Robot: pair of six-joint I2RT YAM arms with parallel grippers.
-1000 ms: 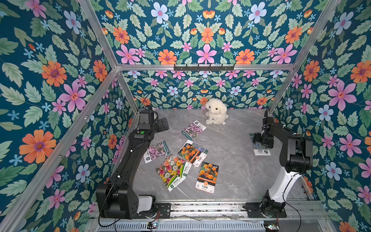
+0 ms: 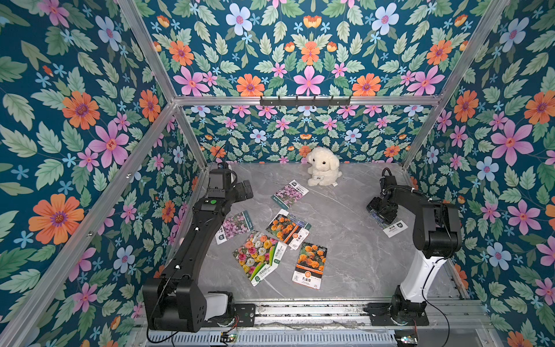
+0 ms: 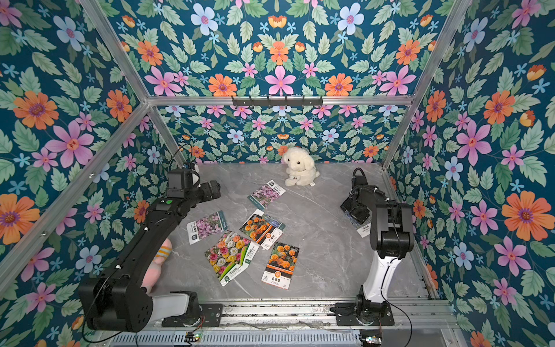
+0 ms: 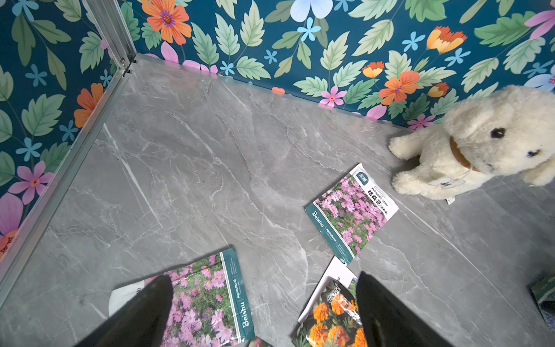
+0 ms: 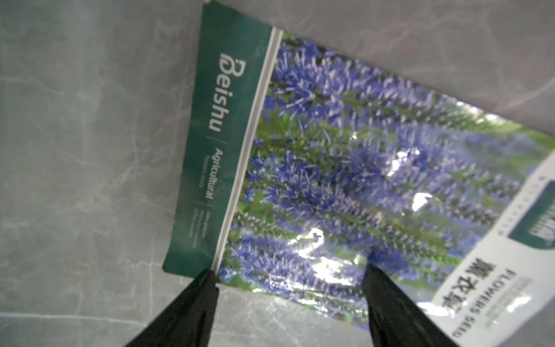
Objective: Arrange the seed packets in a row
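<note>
The right gripper is over a blue lavender seed packet (image 5: 370, 190) at the right of the table, its fingers pressed at the packet's near edge; whether they pinch it is unclear. My left gripper hangs open above the left-hand packets. A pink packet (image 2: 289, 193) lies at back centre, another pink packet (image 2: 234, 226) at left, marigold packets (image 2: 283, 226) (image 2: 311, 263) at centre and front, and a mixed-colour packet (image 2: 259, 257) at front left.
A white plush dog (image 2: 322, 166) sits at the back. A pinkish toy (image 3: 156, 263) lies partly behind the left arm. The grey table (image 2: 358, 271) is clear between the centre packets and the lavender one.
The lavender packet has shifted and turned with my right gripper, its far end now pointing more leftward. The left arm has sunk very slightly; the other packets are unmoved.
</note>
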